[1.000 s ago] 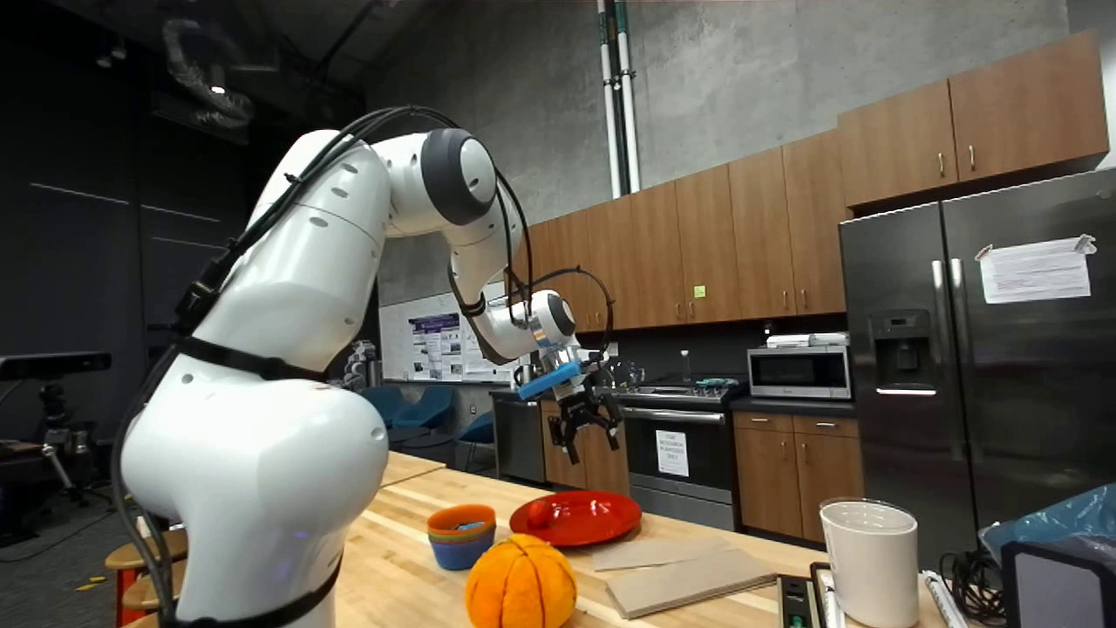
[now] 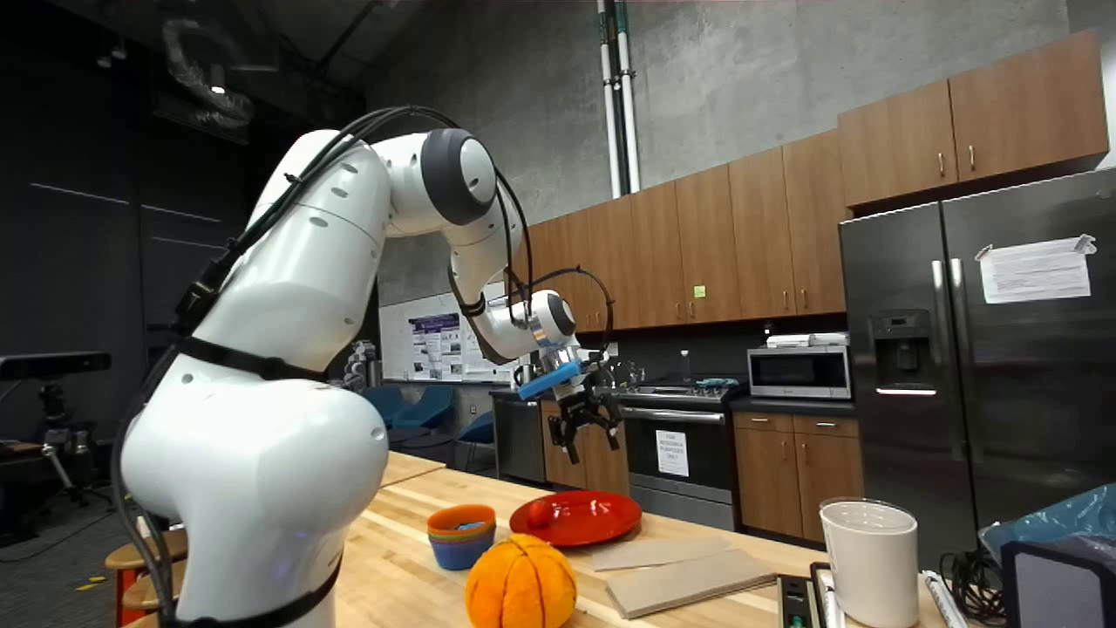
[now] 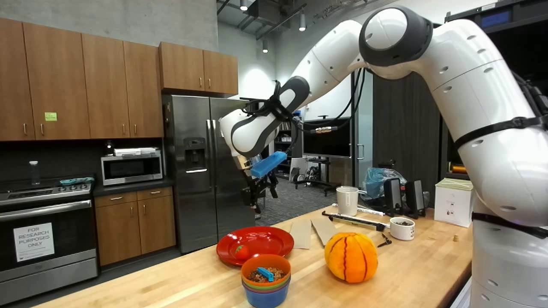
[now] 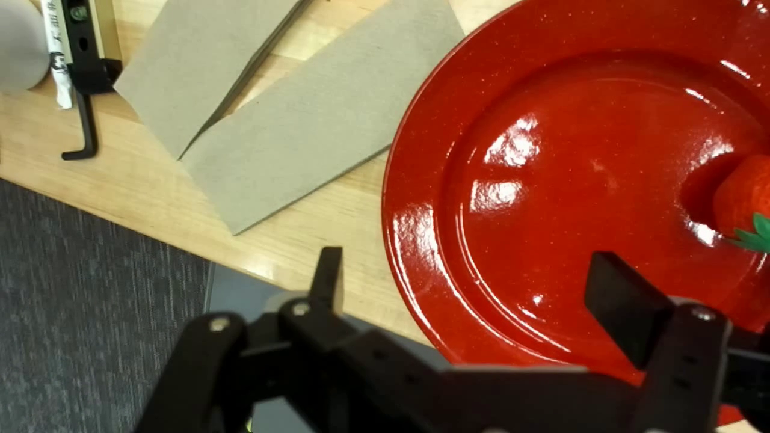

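Observation:
My gripper stands open in the wrist view, its two black fingers wide apart with nothing between them. It hangs well above the table's far edge, over the red plate (image 4: 577,187). A strawberry (image 4: 747,195) with green leaves lies on that plate, toward one side of its rim. In exterior view 2, a stack of coloured bowls (image 3: 266,295) stands close to the plate; the orange top bowl holds small brown bits and a blue piece (image 3: 266,273). An orange plush pumpkin (image 3: 351,257) sits on the table to the right of the bowls.
Two flat grey boards (image 4: 303,122) lie beside the plate. Farther along are a white pitcher (image 3: 347,200), a white mug (image 3: 402,229), a level (image 2: 797,601) and markers. Bare wood (image 3: 169,287) shows left of the bowls.

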